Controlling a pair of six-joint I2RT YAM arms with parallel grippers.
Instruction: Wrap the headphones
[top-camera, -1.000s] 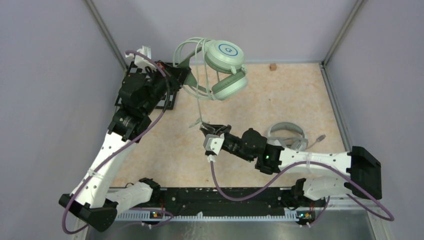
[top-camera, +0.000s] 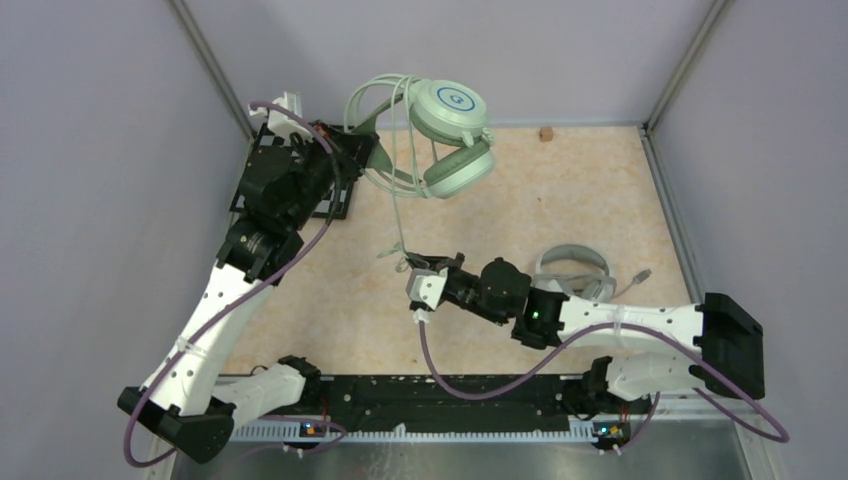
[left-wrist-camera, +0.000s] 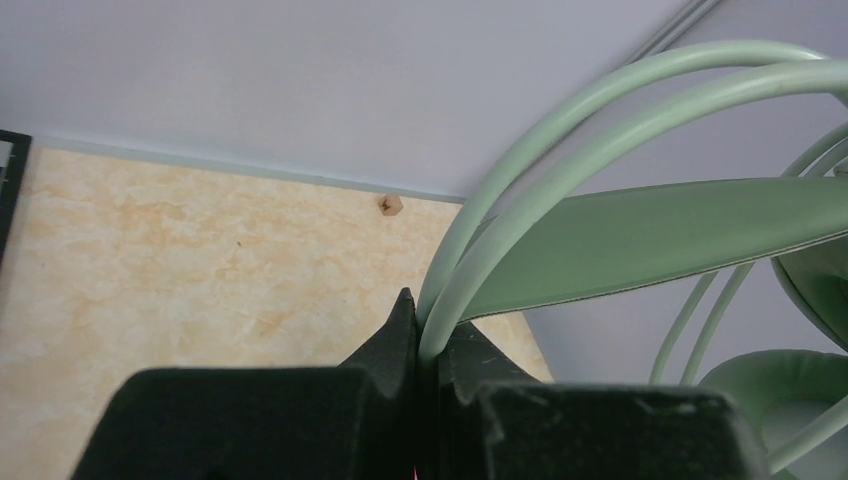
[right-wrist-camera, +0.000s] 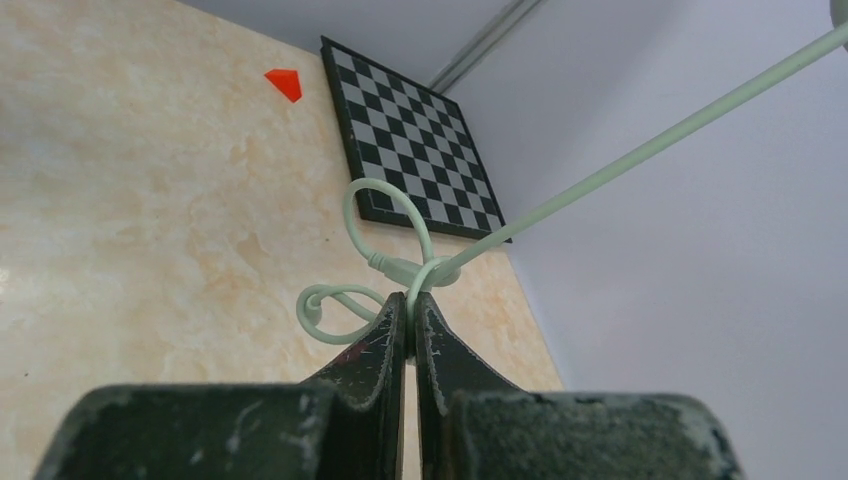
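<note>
Pale green headphones (top-camera: 450, 110) hang in the air at the top centre, my left gripper (top-camera: 365, 145) shut on their band (left-wrist-camera: 520, 210). Loops of cable wind round them in the top view. From them the cable (right-wrist-camera: 640, 150) runs taut down to my right gripper, which is shut on it at a small knot-like bunch of loops and plug (right-wrist-camera: 395, 265). In the top view that gripper (top-camera: 410, 258) sits below the headphones, near the middle of the table.
A second, grey pair of headphones (top-camera: 575, 255) lies on the right of the table. A chessboard (right-wrist-camera: 410, 130) stands at the back left with a red piece (right-wrist-camera: 283, 82) beside it. A small wooden block (top-camera: 546, 133) lies at the back edge.
My right gripper has shifted very slightly, and the cable loop at its fingertips sits a little differently. My left arm and the headphones are almost still.
</note>
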